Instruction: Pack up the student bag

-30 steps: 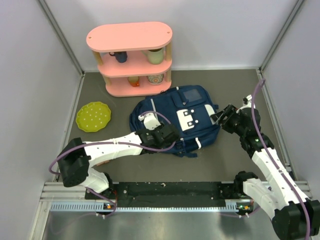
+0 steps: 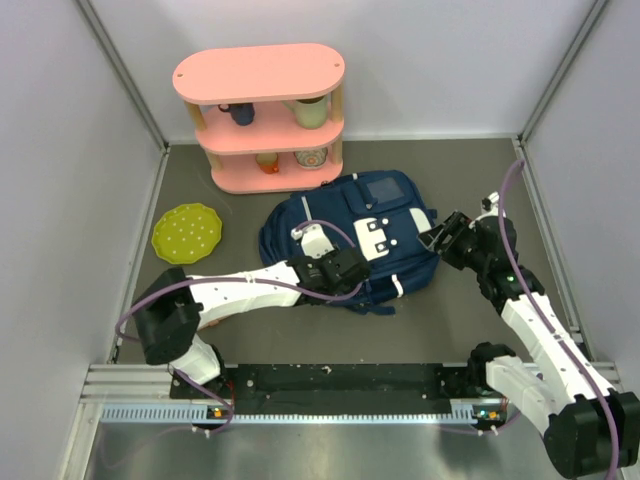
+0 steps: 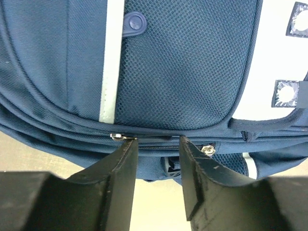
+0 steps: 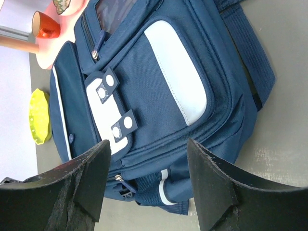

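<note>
A dark blue backpack (image 2: 345,225) with white panels lies flat on the table. In the left wrist view its zipper seam (image 3: 161,148) runs crosswise between the fingers of my left gripper. That gripper is part open over the bag's near edge, with one zipper pull (image 3: 120,136) by its left fingertip and another (image 3: 208,150) right of the other finger. Whether the fingers touch the cloth is unclear. My right gripper stands open at the bag's right side, nothing between its fingers. The inside of the bag is hidden.
At the back stands a pink shelf (image 2: 260,87) holding a dark jug (image 2: 241,114), a green pitcher (image 2: 311,113) and cups. A yellow-green plate (image 2: 187,234) lies at the left. Right of the bag, the table (image 2: 475,175) is clear.
My left arm has shifted slightly right along the bag's near edge. The right arm and the bag look unmoved.
</note>
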